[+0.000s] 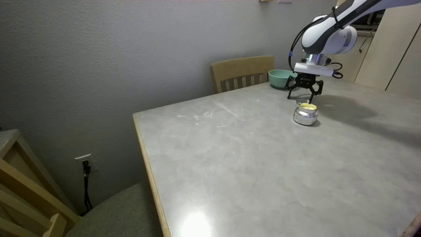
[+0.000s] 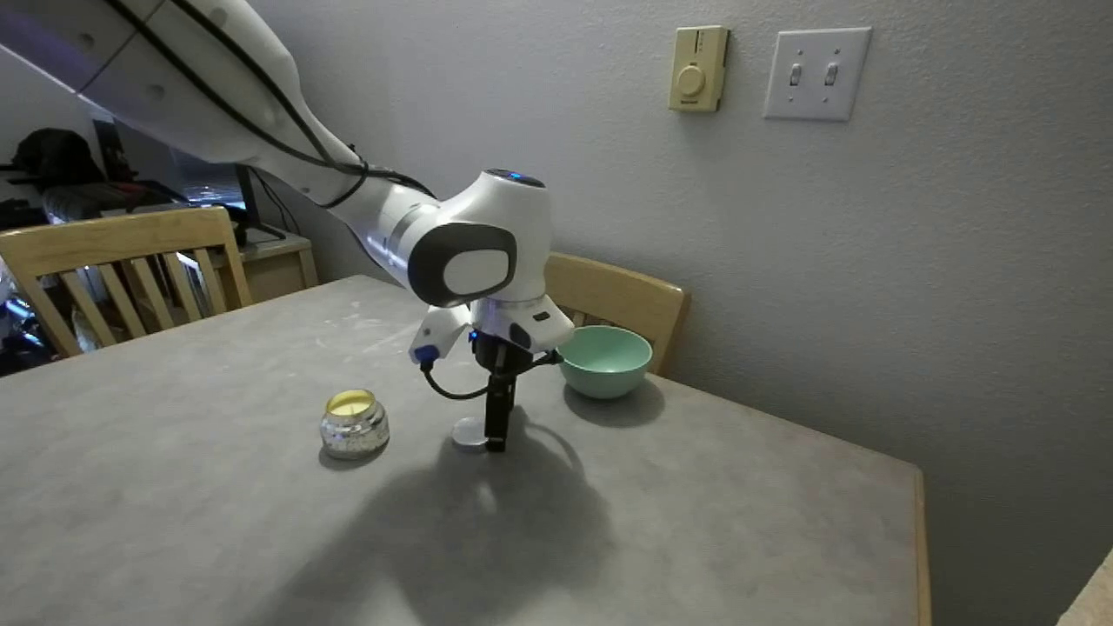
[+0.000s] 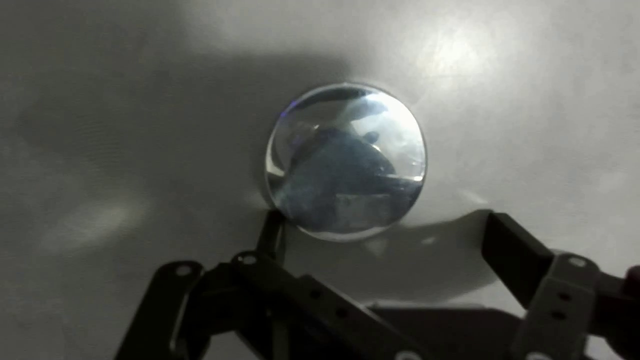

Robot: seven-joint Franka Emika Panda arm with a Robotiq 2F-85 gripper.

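A round, shiny silver lid (image 3: pixel 346 162) lies flat on the table, mirroring the arm above it. My gripper is open, its fingertips spread wide at the lower side of the lid in the wrist view. The left fingertip overlaps the lid's lower left edge there; whether it touches cannot be told. The right one stands clear of it. In exterior view 2 the lid (image 2: pixel 469 432) shows just left of the gripper (image 2: pixel 496 447), which points straight down close to the tabletop. A silver, speckled candle jar (image 1: pixel 305 116) with yellow inside stands upright and uncovered nearby.
Behind the gripper, a green bowl (image 2: pixel 605 362) sits near the table's wall-side edge. A wooden chair (image 1: pixel 242 71) stands against that edge. The grey table (image 1: pixel 252 166) is bare over most of its surface.
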